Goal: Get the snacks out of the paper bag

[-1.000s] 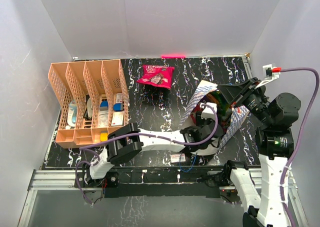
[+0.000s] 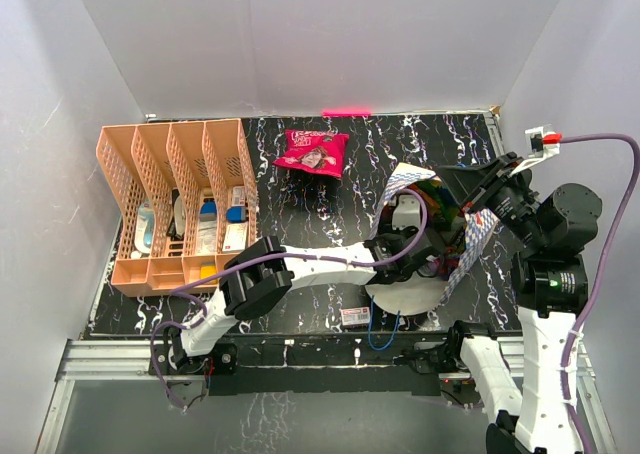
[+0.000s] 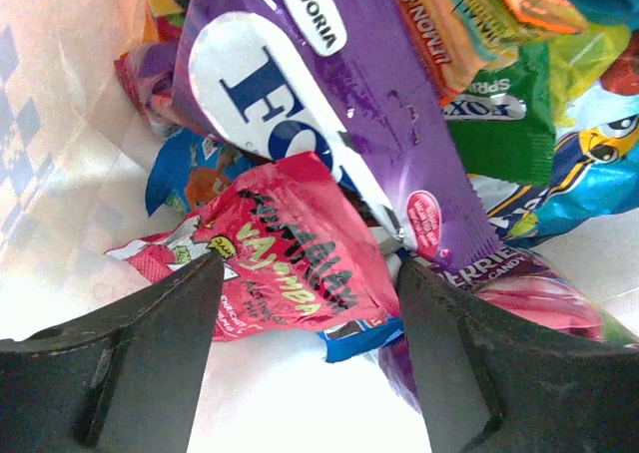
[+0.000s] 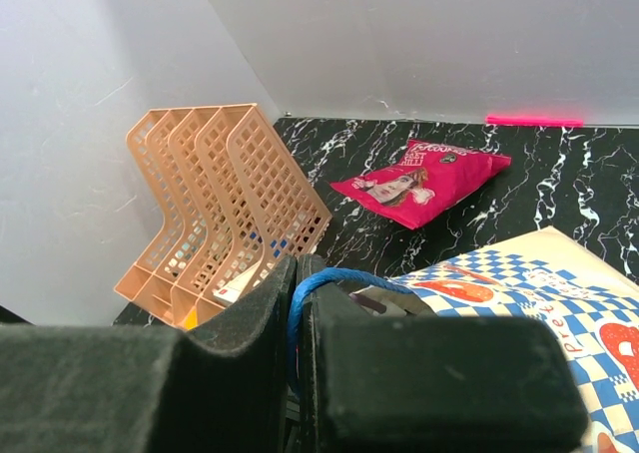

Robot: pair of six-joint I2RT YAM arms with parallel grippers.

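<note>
The paper bag lies on the right of the black marbled table, its mouth spread and blue-checked paper along it. My left gripper reaches inside, fingers part open. A small red packet lies between and beyond its fingertips; I see no firm pinch on it. Behind it are a purple packet, a green one and several other snacks. At the bag's far right edge my right gripper is shut on a blue cord handle. One pink snack bag rests outside on the table.
An orange divided rack holding small items stands at the left. A pink strip lies by the back wall, and a white card and another blue handle loop are near the front. Table between rack and bag is mostly clear.
My left arm has shifted slightly toward the back of the table within the bag's mouth, and the bag's near side has moved a little. The right arm stays where it was.
</note>
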